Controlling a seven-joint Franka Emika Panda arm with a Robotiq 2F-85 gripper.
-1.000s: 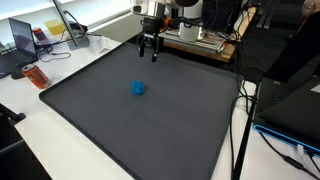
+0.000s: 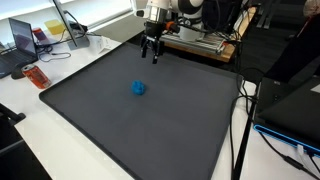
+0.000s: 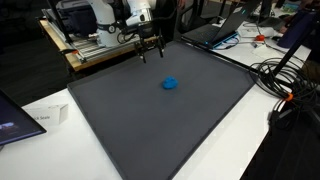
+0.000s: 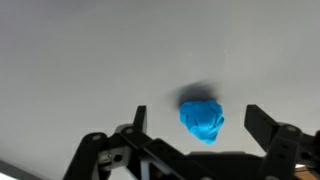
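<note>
A small crumpled blue object lies on the dark grey table mat; it could be cloth or a wad, I cannot tell which. The same blue object shows near the middle of the mat in exterior view 2. My gripper hangs near the mat's far edge, apart from the blue object. Seen from the wrist, the blue object lies below, between the spread fingers but nearer the right one. The gripper is open and holds nothing.
An orange-red can stands left of the mat, close to a laptop. Dark cables run along the table's right side in exterior view 2. Most of the mat around the blue object is bare.
The gripper has shifted slightly and its arm has tilted at the far edge of the mat. The blue object has stayed in place.
</note>
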